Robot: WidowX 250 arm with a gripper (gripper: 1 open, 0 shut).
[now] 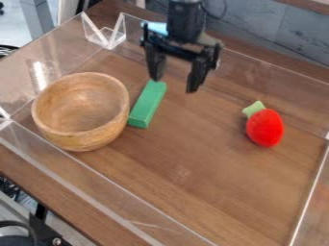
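My black gripper [175, 75] hangs open in the upper middle of the camera view, its fingers just above and behind the upper end of a green block [146, 106], with nothing seen held between them. A wooden bowl [80, 112] sits left of the block. To the right lies a red object [265, 129], rounded, with a pale green piece [253, 109] at its upper edge.
Clear plastic walls border the wooden table [193, 192]. Its front middle is bare. A small clear rack [104, 32] stands at the back left.
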